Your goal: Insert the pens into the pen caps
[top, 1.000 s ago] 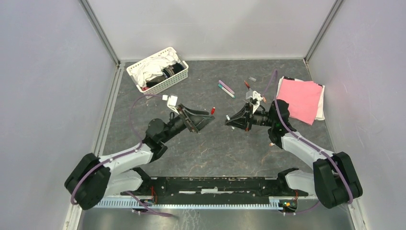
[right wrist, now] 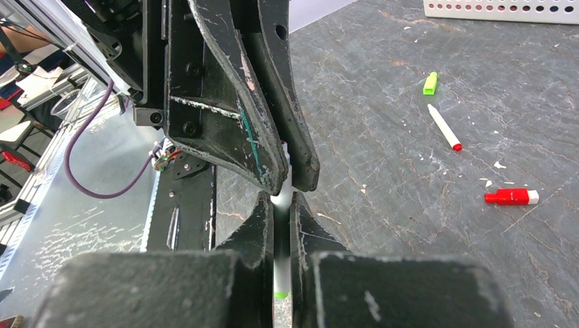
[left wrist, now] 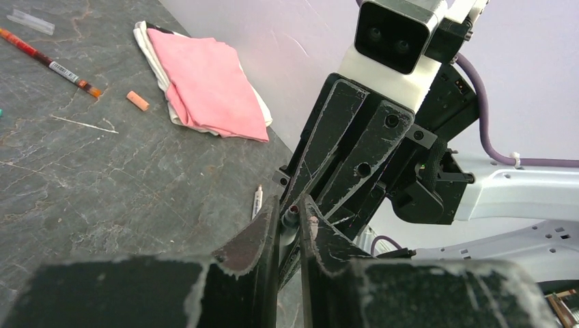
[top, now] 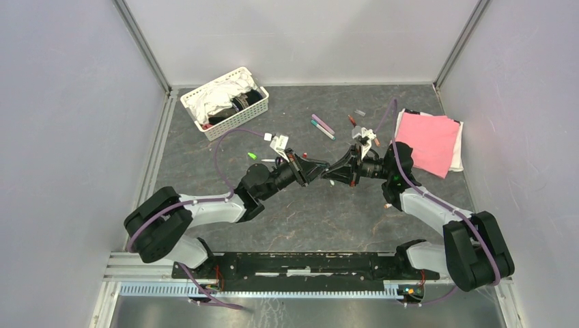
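My left gripper (top: 315, 171) and right gripper (top: 330, 172) meet at mid-table. The right is shut on an upright white pen (right wrist: 282, 273) with a green lower end. The left fingertips sit close around this pen's upper part; whether they grip it is unclear. On the table lie a green cap (right wrist: 430, 83), a red-tipped white pen (right wrist: 443, 124), a red cap (right wrist: 511, 197), purple and teal pens (top: 322, 124), an orange pen (left wrist: 48, 61) and an orange cap (left wrist: 136, 100).
A white basket (top: 232, 123) with cloth stands at the back left. Pink and white cloths (top: 427, 143) lie at the right. A clear piece (left wrist: 31, 20) lies at the back; the front of the table is clear.
My left gripper has moved right and slightly up in the top view to meet the right gripper at the pen. The right gripper has stayed almost still.
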